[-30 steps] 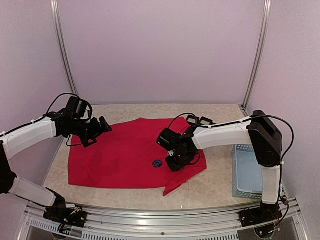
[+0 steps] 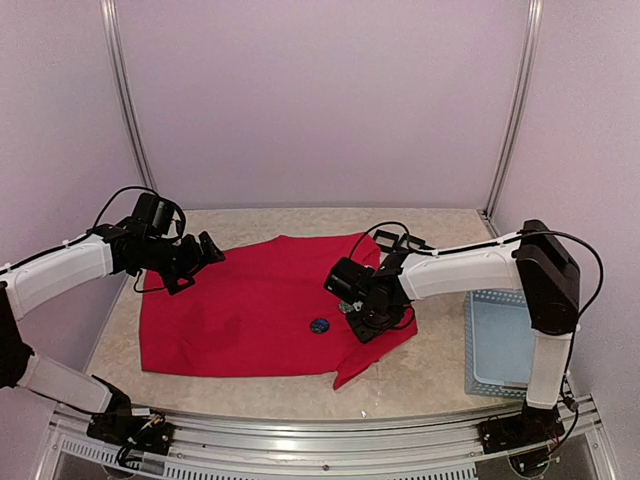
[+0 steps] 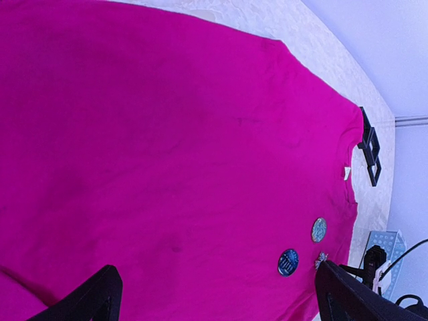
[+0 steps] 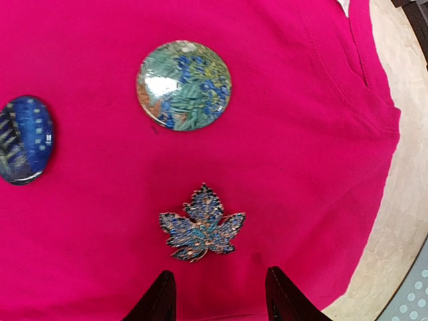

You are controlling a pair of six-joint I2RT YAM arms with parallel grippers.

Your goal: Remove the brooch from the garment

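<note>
A red garment lies spread on the table. In the right wrist view it carries a leaf-shaped brooch, a round floral brooch above that, and an oval blue brooch at the left. My right gripper hangs over the garment just below the leaf brooch, fingers apart with nothing between them. My left gripper is open above the garment's left part, nothing held. In the top view the right gripper mostly hides the leaf brooch.
A blue plastic basket stands at the right. A black frame-like object lies at the back right beside the garment. Bare table surrounds the cloth.
My right arm has shifted slightly rightward and lifted. The garment has shifted slightly to the right. The left arm is unchanged.
</note>
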